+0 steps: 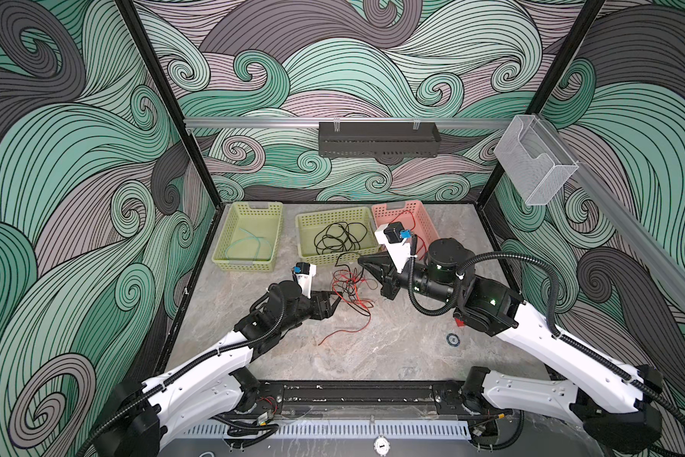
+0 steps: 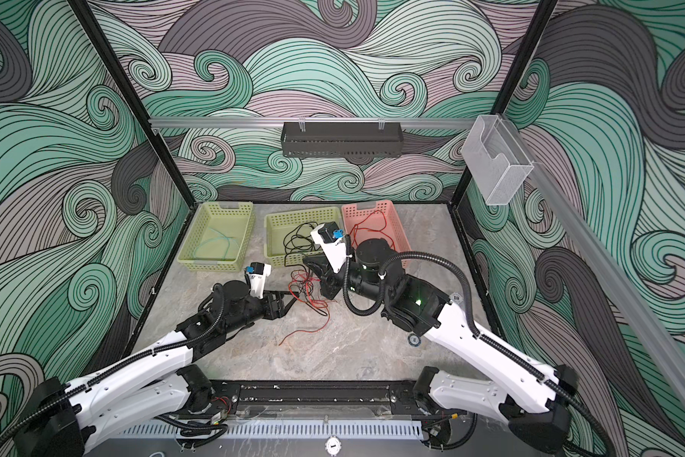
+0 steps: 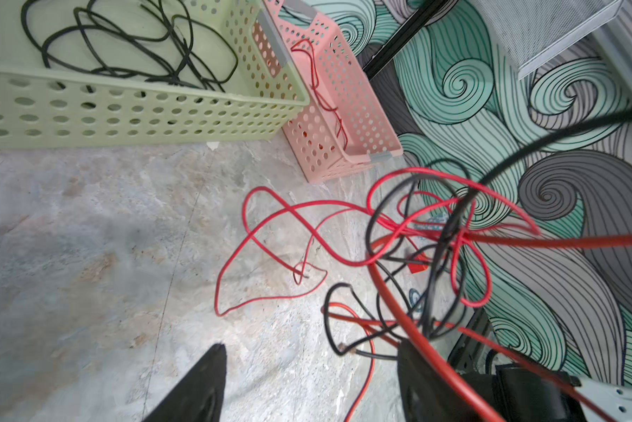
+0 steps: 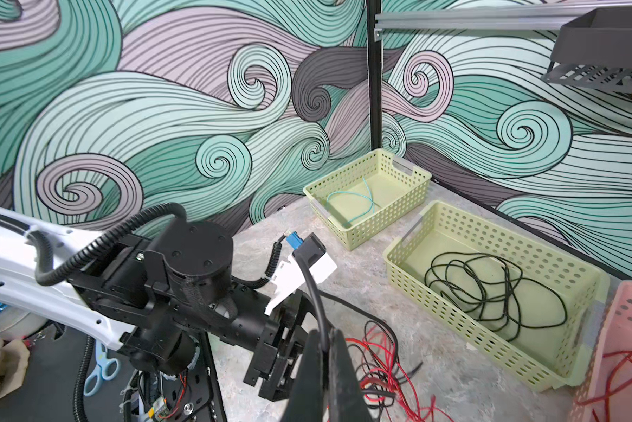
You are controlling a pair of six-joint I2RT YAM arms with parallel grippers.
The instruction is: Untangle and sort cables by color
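A tangle of red and black cables [image 1: 350,285] lies in the middle of the table, partly lifted. My right gripper is shut on a black cable [image 4: 309,281], which runs up past its fingertips in the right wrist view. In the left wrist view, a red cable [image 3: 439,362] crosses close in front of one finger [image 3: 418,394]. My left gripper has its fingers apart, with no cable clearly gripped; the tangle hangs ahead and to the right. In the top left view, the left gripper [image 1: 335,301] is at the tangle's left side.
Behind the tangle, the middle green basket [image 1: 304,247] holds black cable, and the pink basket [image 1: 426,217] holds red cable. A teal cable lies in the left green basket [image 1: 224,251]. The table front [image 1: 388,358] is clear. A small round disc [image 1: 453,339] lies at right.
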